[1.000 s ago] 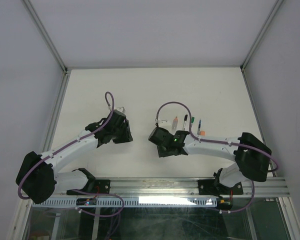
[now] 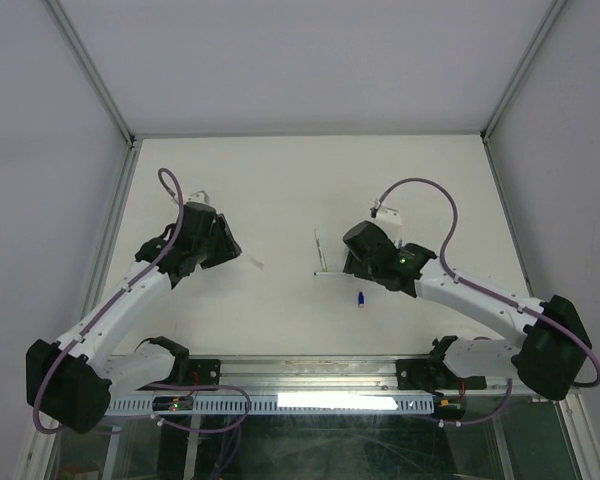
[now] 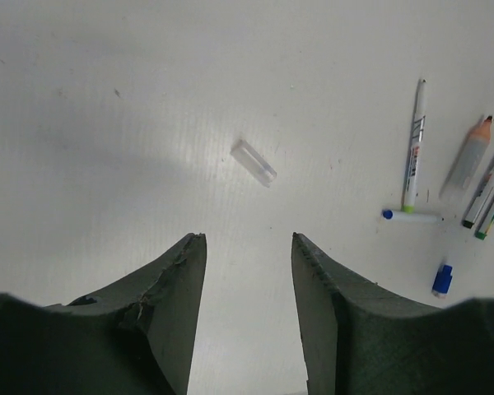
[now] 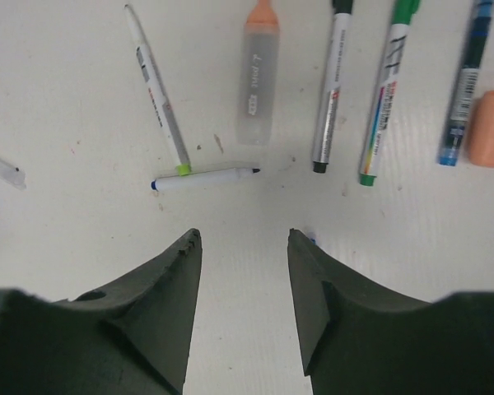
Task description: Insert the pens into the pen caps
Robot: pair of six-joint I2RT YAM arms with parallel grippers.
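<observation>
A white pen with a lime tip (image 4: 160, 107) lies beside a blue-ended white pen (image 4: 206, 178). Black (image 4: 333, 90) and green (image 4: 384, 94) markers and a blue pen (image 4: 465, 82) lie to their right. A small clear cap (image 3: 253, 163) lies apart to the left, and a blue cap (image 3: 442, 280) lies toward the front. My left gripper is open over bare table near the clear cap. My right gripper is open just in front of the pens, nothing between its fingers.
An orange-topped clear bottle-like object (image 4: 258, 78) and an orange block (image 4: 490, 129) lie among the pens. The table's left and rear areas (image 2: 250, 180) are otherwise clear.
My right gripper has moved right and back from the table's middle. My left gripper has moved left and slightly back, uncovering the clear cap in the top view.
</observation>
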